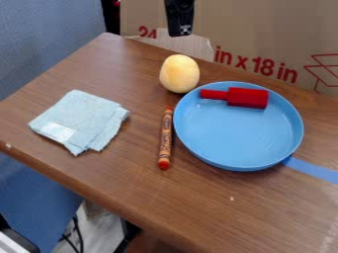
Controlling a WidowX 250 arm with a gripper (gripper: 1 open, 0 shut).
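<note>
My black gripper (180, 20) is at the top centre of the view, high above the table and mostly out of frame; whether it is open or shut I cannot tell. Below it a red object (246, 97) lies at the back of a blue plate (232, 139). A yellow round object (180, 73) sits behind and left of the plate, and an orange crayon-like stick (166, 138) lies along the plate's left side.
A folded light-blue cloth (81, 120) lies on the left of the wooden table (185, 212). A cardboard box (264, 44) stands behind. The table's front is clear.
</note>
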